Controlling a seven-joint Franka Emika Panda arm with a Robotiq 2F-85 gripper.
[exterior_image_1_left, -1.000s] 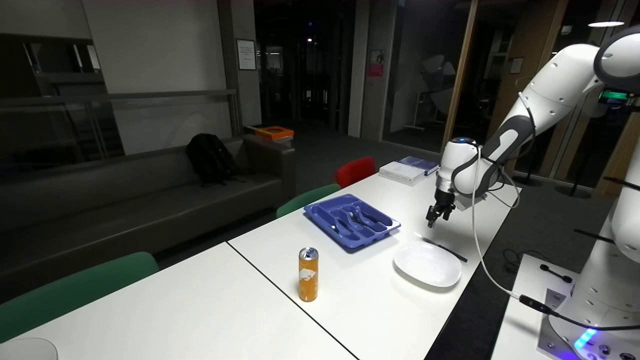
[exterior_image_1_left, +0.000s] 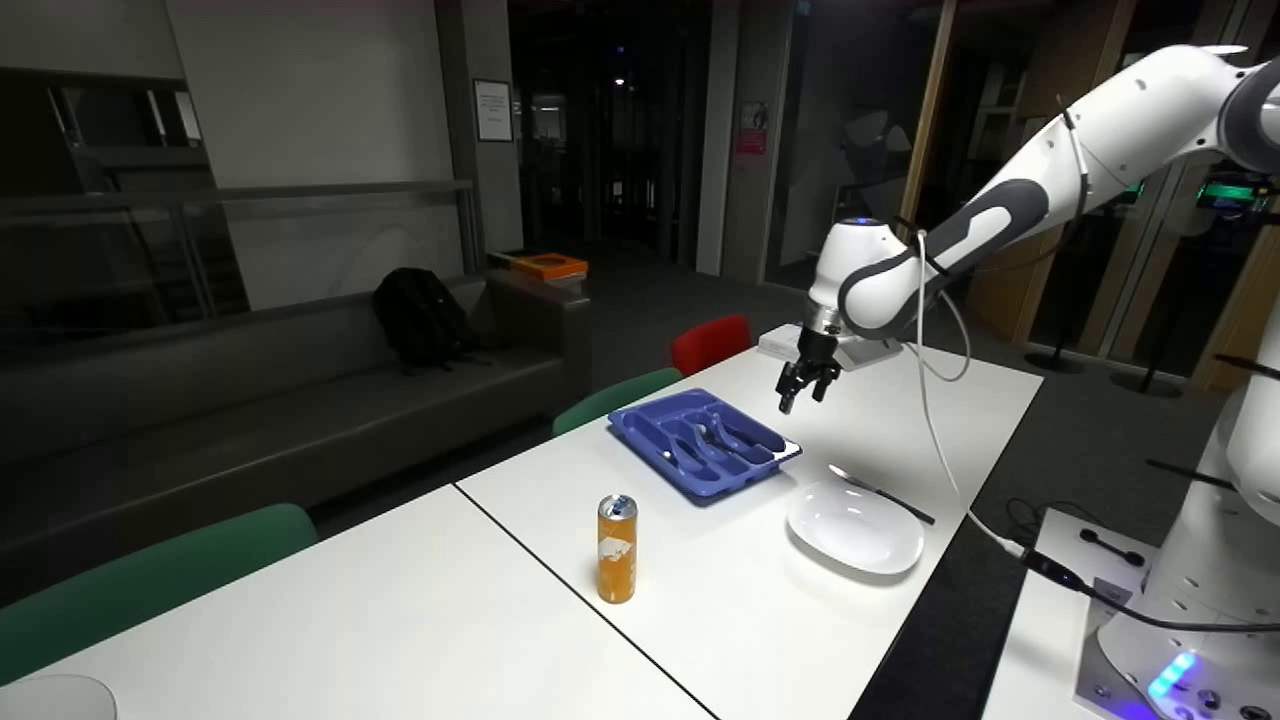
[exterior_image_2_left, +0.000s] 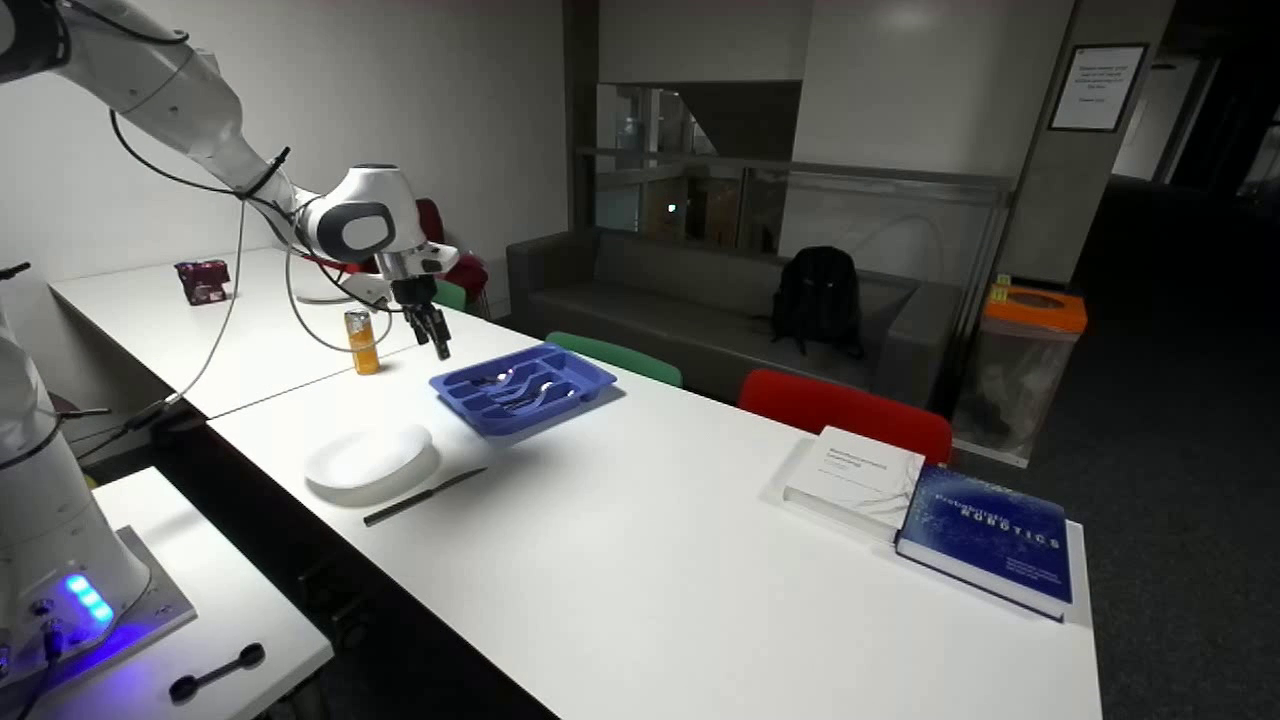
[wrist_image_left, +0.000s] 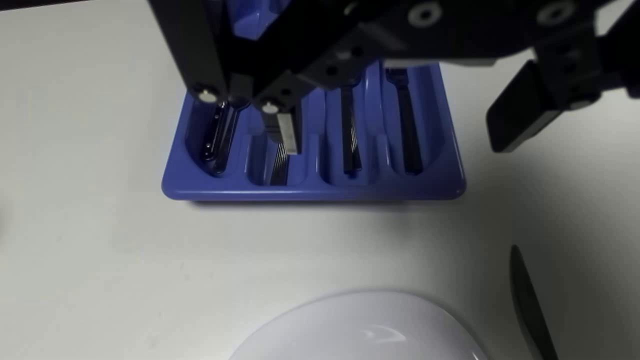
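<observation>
My gripper (exterior_image_1_left: 805, 401) hangs in the air above the table, open, with nothing between its fingers. In the wrist view one finger (wrist_image_left: 522, 111) stands right of the blue cutlery tray (wrist_image_left: 360, 192), and the other crosses in front of its compartments. Dark-handled cutlery lies in those compartments; the gripper hides the tray's upper part. A white plate (exterior_image_1_left: 855, 528) rests near the table's edge. Beside it lies a knife (exterior_image_2_left: 426, 494) with a dark handle, flat on the table and apart from my fingers.
An orange can (exterior_image_1_left: 617, 550) stands upright near the table seam. Two books, one white (exterior_image_2_left: 854, 480) and one blue (exterior_image_2_left: 986, 534), lie at the table's far end. Between them and the tray the tabletop is clear. A loose cable (exterior_image_1_left: 930, 396) hangs from the arm.
My gripper has risen and moved left in exterior view 1, away from the knife and towards the tray's side. Tray, plate, knife and can have stayed in place.
</observation>
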